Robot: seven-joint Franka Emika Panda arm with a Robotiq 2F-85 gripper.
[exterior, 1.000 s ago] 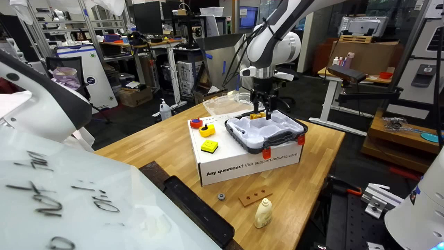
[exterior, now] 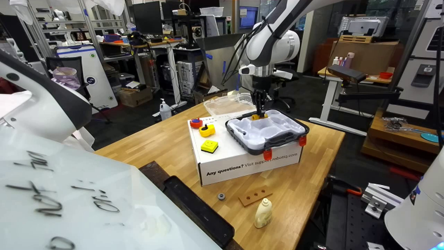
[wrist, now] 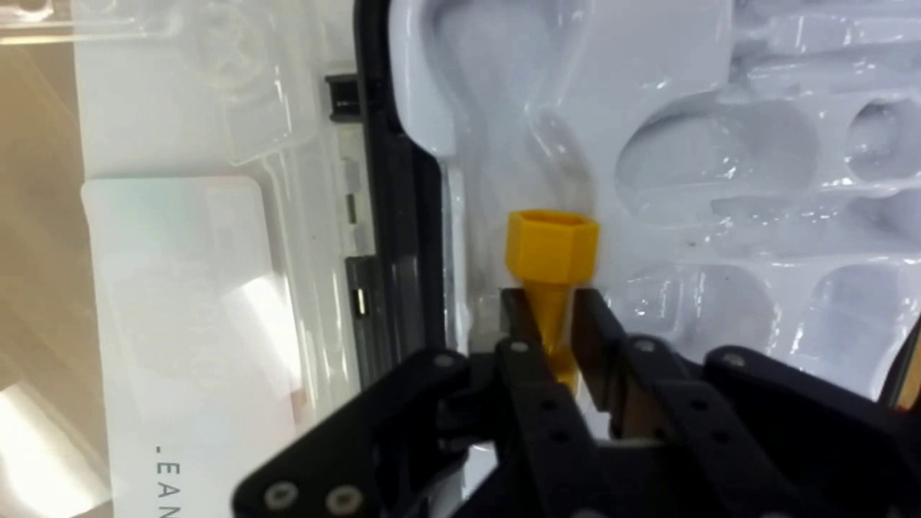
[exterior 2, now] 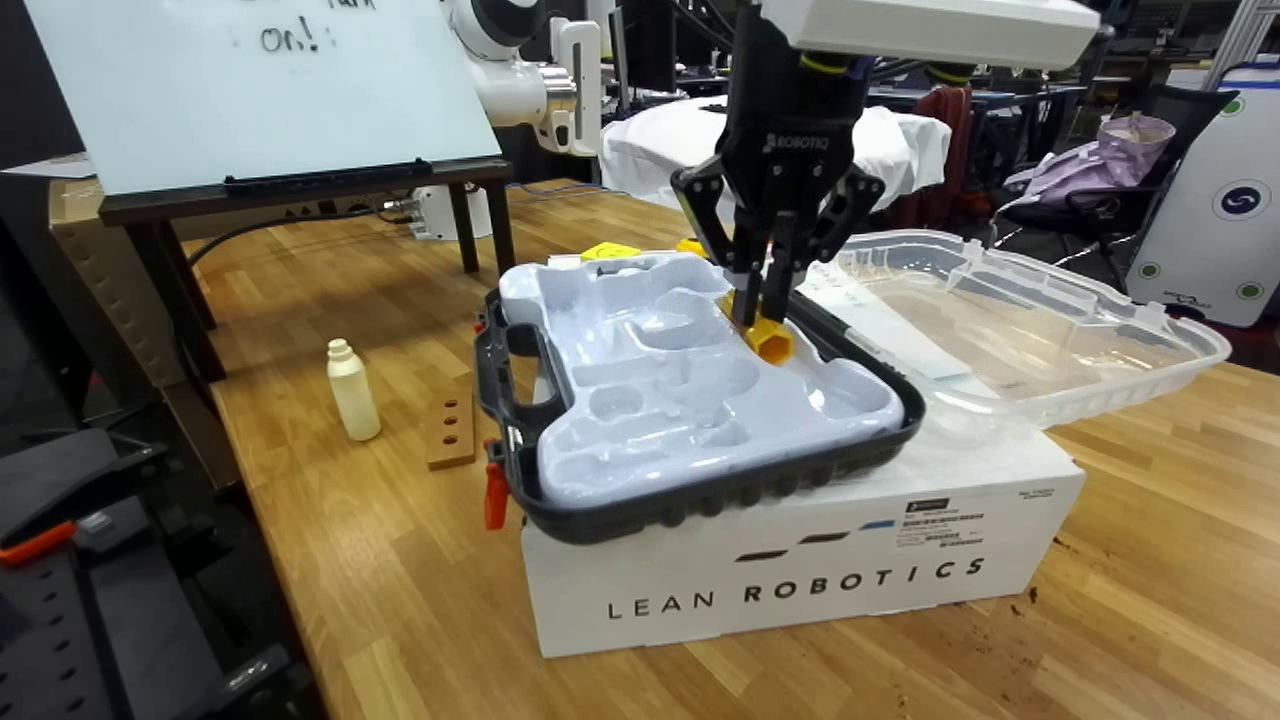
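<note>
A yellow bolt-shaped piece with a hollow hexagonal head (wrist: pixel 552 249) lies in the white molded tray (exterior 2: pixel 660 396) of an open black case. My gripper reaches down over it, one finger on either side of the narrow shank, just behind the head. Little or no space shows between fingers and shank, and whether both press on it is unclear. Exterior view 2 has the yellow head (exterior 2: pixel 770 343) sticking out beside the fingertips, low in the tray. The fingers partly cover the shank's far end in the wrist view.
The case rests on a white cardboard box (exterior: pixel 249 168), its clear lid (exterior 2: pixel 1032 318) folded back. A yellow smiley block (exterior: pixel 209 146), a yellow piece (exterior: pixel 207 131) and a red one (exterior: pixel 196 123) sit beside it. A cream bottle (exterior: pixel 263 213) and a holed wooden strip (exterior: pixel 255 196) occupy the table.
A second ago the fingers stood wide apart on both sides of the yellow piece; now they are drawn close together around it. The case has shifted very slightly.
</note>
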